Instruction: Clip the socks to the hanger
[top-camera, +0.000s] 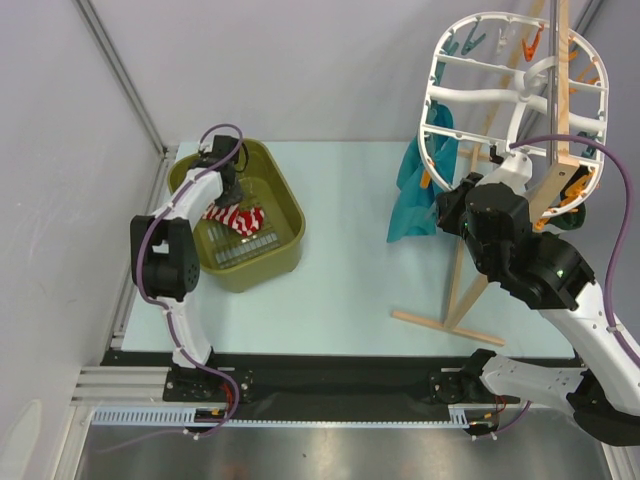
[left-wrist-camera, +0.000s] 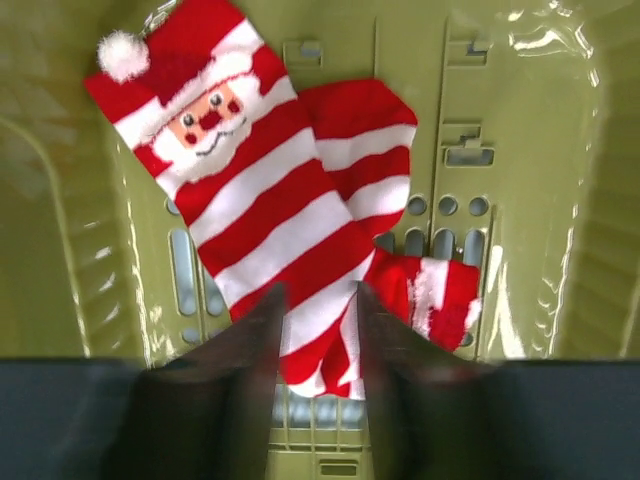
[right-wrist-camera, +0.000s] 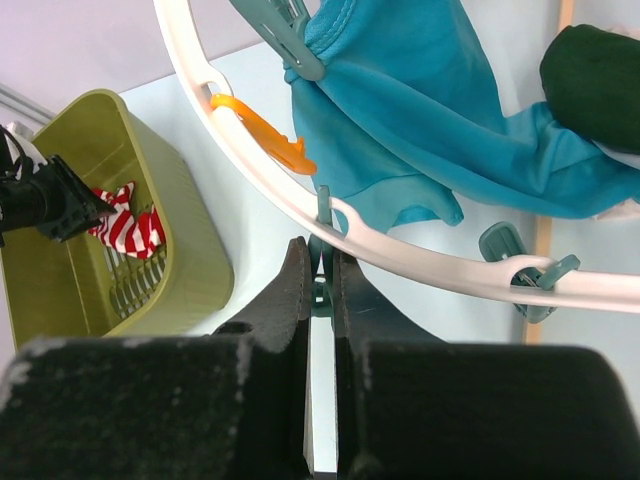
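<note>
A red-and-white striped sock with a Santa face (left-wrist-camera: 270, 200) lies in the olive bin (top-camera: 284, 235), folded, its toe to the right. Over it is my left gripper, part open; a gap shows between its blurred fingertips, with the sock below and nothing visibly gripped. My right gripper is shut on a dark green clip (right-wrist-camera: 324, 206) at the lower rim of the white hanger (right-wrist-camera: 415, 262). That clip's far end is hidden by the rim.
A teal cloth (top-camera: 410, 205) hangs from the hanger's left side, held by a grey-green clip (right-wrist-camera: 285, 35). An orange clip (right-wrist-camera: 265, 133) sits close to my right gripper. Wooden stand legs (top-camera: 447, 327) reach the table; its middle is clear.
</note>
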